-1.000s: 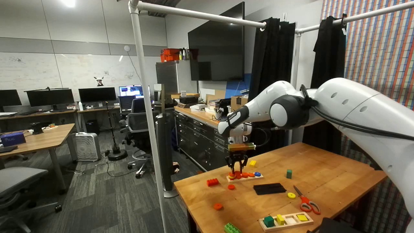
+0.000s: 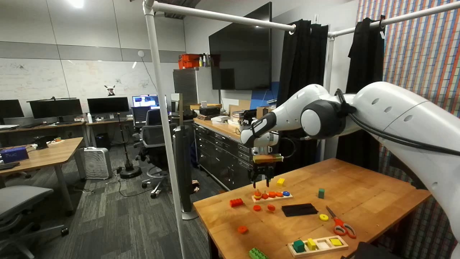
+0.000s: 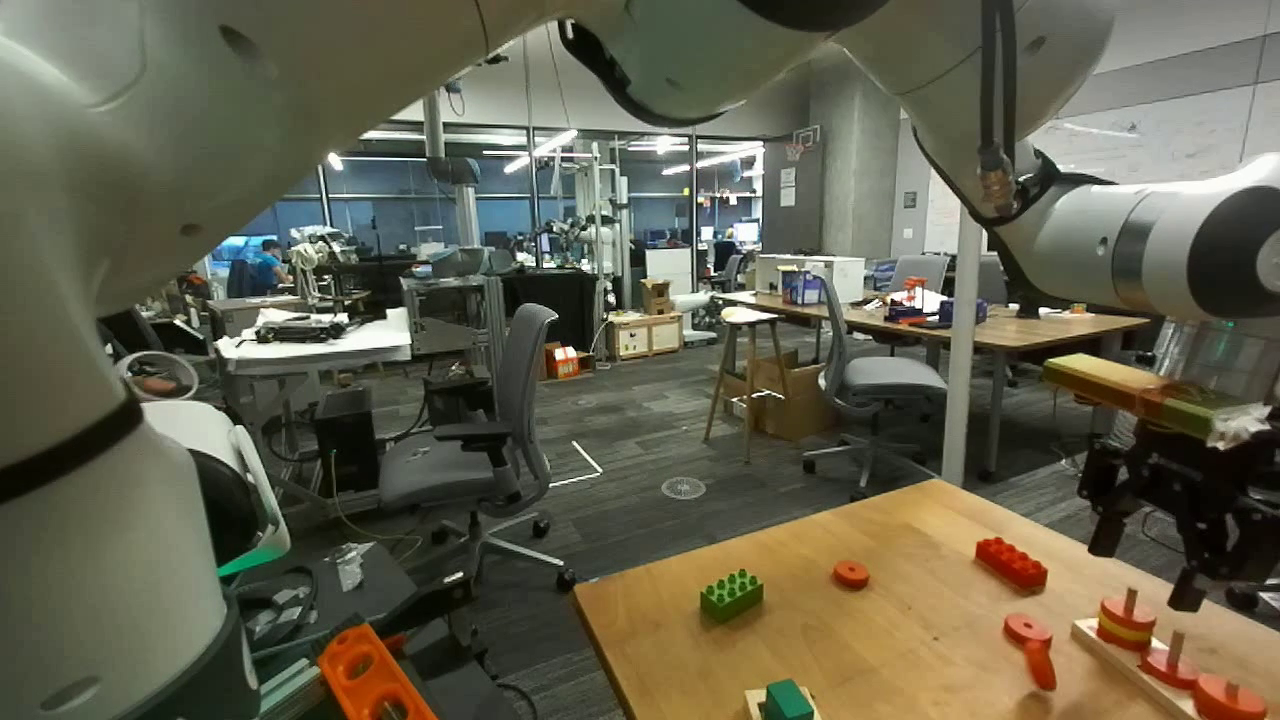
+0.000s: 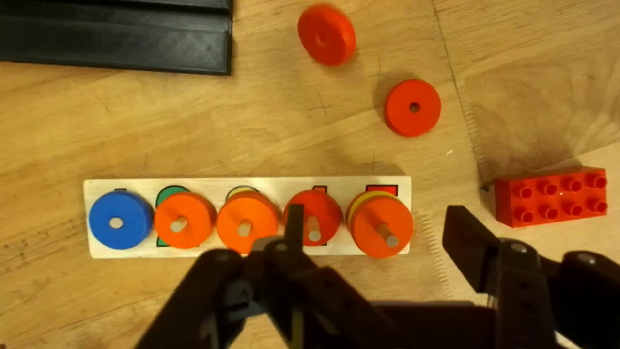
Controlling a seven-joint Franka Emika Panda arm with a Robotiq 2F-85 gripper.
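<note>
My gripper (image 2: 261, 183) hangs open above the near end of a wooden peg board (image 4: 348, 185), nothing between its fingers. The board's pegs carry a blue disc (image 4: 121, 221), two orange discs, a red disc (image 4: 320, 216), and, at the end by my fingers, an orange-red disc (image 4: 378, 228) over a yellow one. Green and yellow shapes peek from under the orange discs. Off the board, one red disc (image 4: 413, 108) lies flat. Near it another red disc (image 4: 326, 35) looks tilted and slightly blurred; in exterior view 2 this tilted disc (image 3: 1039, 665) appears nearly edge-on.
A red block (image 4: 552, 197) sits beyond the board's end. Also on the table are a black tray (image 2: 299, 210), scissors (image 2: 340, 225), a yellow ring (image 2: 323, 217), a green block (image 2: 321, 193) and a shape board (image 2: 319, 251). The far right of the table is clear.
My gripper has risen from the peg board, and its fingers now stand clear above it. A red disc now shows on the table beside the loose one, where bare wood was.
</note>
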